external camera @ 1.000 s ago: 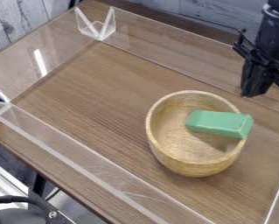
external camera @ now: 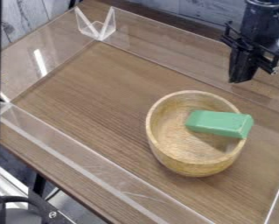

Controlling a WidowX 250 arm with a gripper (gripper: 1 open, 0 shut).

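A black gripper (external camera: 239,72) hangs at the upper right, above the table's back right area, apart from the bowl and with nothing visible between its fingers; it looks shut. A round tan bowl (external camera: 167,140) sits on the wooden table at the lower right, with a green block (external camera: 218,124) lying inside it, tilted toward the bowl's right side.
The wooden table (external camera: 83,105) is clear across the middle and left. Clear plastic pieces (external camera: 94,24) stand at the back left corner, and transparent edging runs along the table's sides. Dark equipment (external camera: 13,210) is at the bottom left.
The gripper and arm have moved to the left. The bowl and green block have not visibly moved.
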